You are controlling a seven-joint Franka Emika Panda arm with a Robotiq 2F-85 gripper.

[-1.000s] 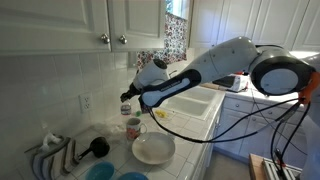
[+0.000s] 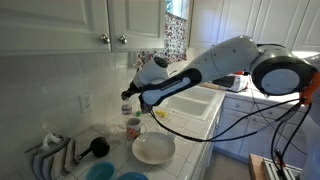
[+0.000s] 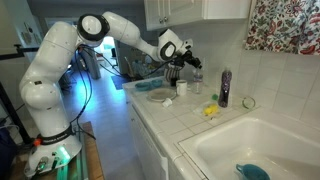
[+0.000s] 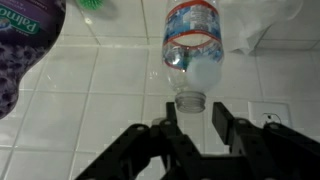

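Note:
A clear bottle (image 4: 190,62) with a red, white and blue label fills the upper middle of the wrist view, its cap (image 4: 190,102) pointing toward me. My gripper has its dark fingers apart, one on either side of the cap, with gaps showing between cap and fingers. In exterior view 1 the bottle (image 2: 126,106) stands by the tiled wall, just under the gripper (image 2: 127,95). Exterior view 2 shows the same bottle (image 3: 198,77) on the counter just to the right of a white mug (image 3: 182,88). Whether a finger touches the cap I cannot tell.
Close by are the mug (image 2: 133,126) and a white bowl (image 2: 153,149). A dark purple bottle (image 3: 225,88) and a yellow item (image 3: 210,108) are on the sink side. Cabinets (image 2: 135,22) hang above. The counter's front (image 3: 185,128) is clear.

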